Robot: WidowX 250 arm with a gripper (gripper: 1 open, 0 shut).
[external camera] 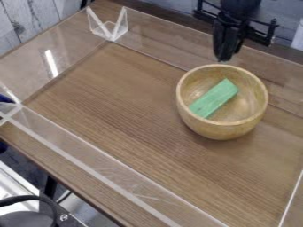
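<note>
A tan round bowl (243, 115) sits on the right half of the wooden table, with a green oblong object (213, 98) lying inside it. My gripper (225, 51) is raised behind the bowl at the top of the view, its dark narrow fingertips pointing down, apart from the bowl and the green object. It looks shut, with nothing visible between its fingers.
A clear angular plastic object (109, 27) stands at the back left. A dark cable or rig part (30, 202) is at the lower left corner. The middle and front of the table are clear.
</note>
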